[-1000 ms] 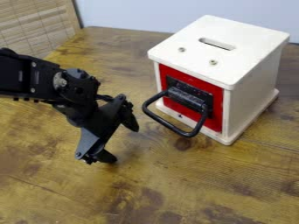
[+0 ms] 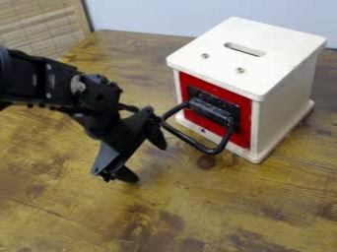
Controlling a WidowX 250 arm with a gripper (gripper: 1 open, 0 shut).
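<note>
A white wooden box [image 2: 281, 94] with a red front panel [image 2: 242, 98] stands on the wooden table [image 2: 158, 221]. A slot and two small holes or studs are on its top. A black loop handle [image 2: 199, 144] sticks out from the red front toward the lower left. My black gripper [image 2: 142, 159] is open at the left of the handle, pointing down and right with nothing between its fingers. Its upper finger is close to the handle's outer end; whether they touch I cannot tell.
A woven light mat or panel [image 2: 37, 25] is at the top left, and a white wall [image 2: 171, 18] runs behind the table. The table is bare in the front and at the right of the box.
My gripper has shifted a little to the right, toward the handle. The box and handle look unchanged.
</note>
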